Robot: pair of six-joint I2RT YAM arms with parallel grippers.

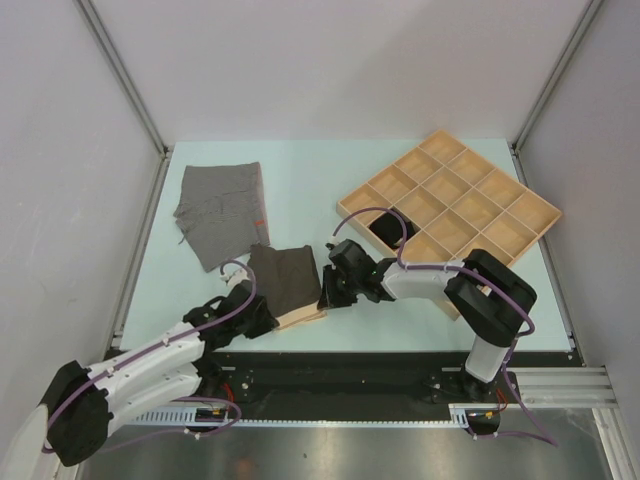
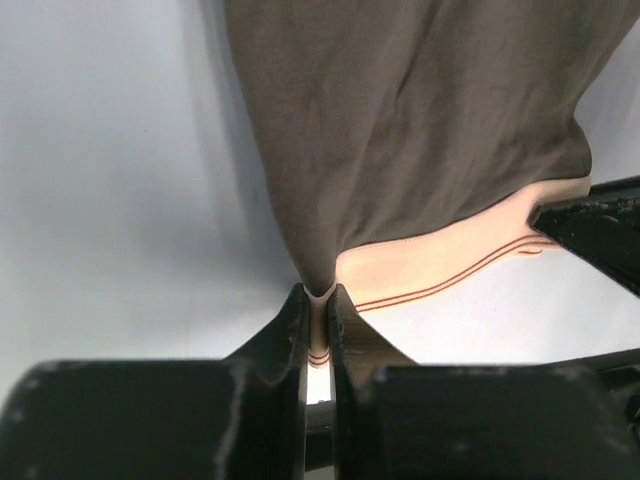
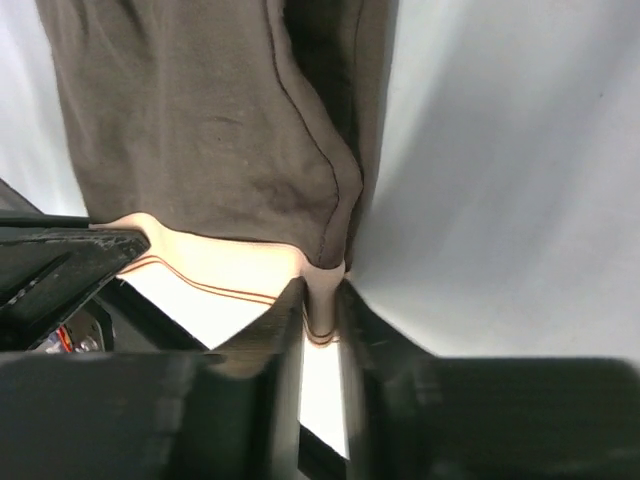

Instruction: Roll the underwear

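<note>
Dark brown underwear [image 1: 285, 278] lies on the white table with its peach waistband [image 1: 300, 315] towards the front edge. In the left wrist view, my left gripper is shut on one end of the waistband [image 2: 440, 265], a narrow fold of it pinched between the fingertips. At the other end, my right gripper is part open around a fold of the band [image 3: 225, 265], as the right wrist view shows. The cloth [image 3: 200, 130] above the band lies mostly flat, with a loose fold along its right side.
Folded grey garments [image 1: 220, 210] lie at the back left. A wooden compartment box [image 1: 450, 200], with a dark rolled item [image 1: 391, 229] in one compartment, stands at the right. Bare table [image 1: 300, 190] shows between them.
</note>
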